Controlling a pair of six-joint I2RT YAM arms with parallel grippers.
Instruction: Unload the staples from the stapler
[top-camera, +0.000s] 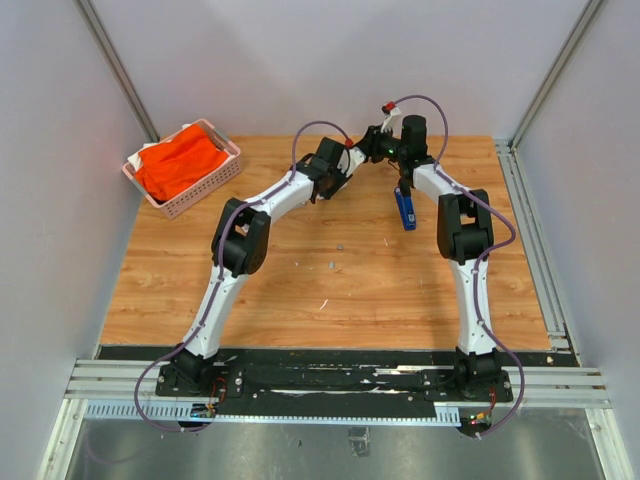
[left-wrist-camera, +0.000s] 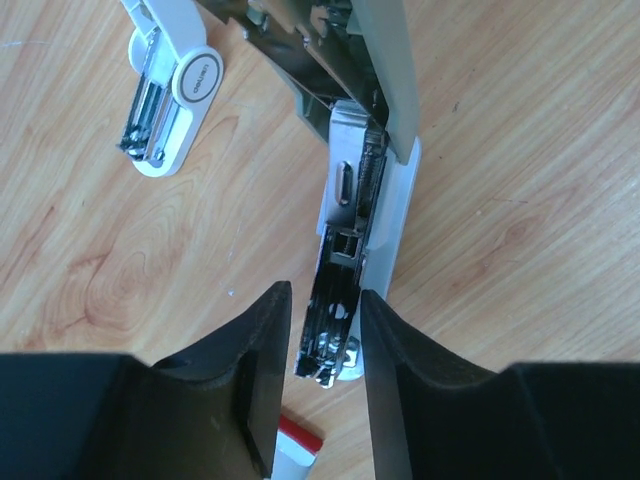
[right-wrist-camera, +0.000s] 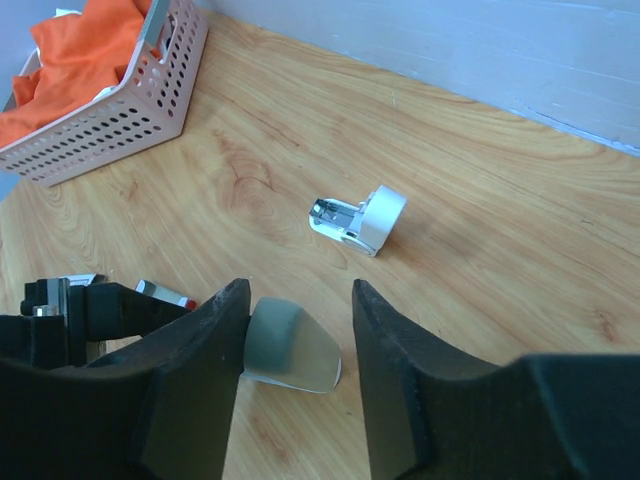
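An opened stapler with a grey-green top fills the middle of the left wrist view, its metal magazine exposed. The fingers of my left gripper lie either side of the magazine's end, looking shut on it. My right gripper has its fingers apart, the rounded grey-green stapler end just beyond the left finger; whether they touch is unclear. From above, both grippers meet at the stapler near the back of the table.
Small white staplers lie nearby. A red-and-white item is by the left gripper. A pink basket with orange cloth stands at the back left, a blue box below the right gripper. The front table is mostly clear.
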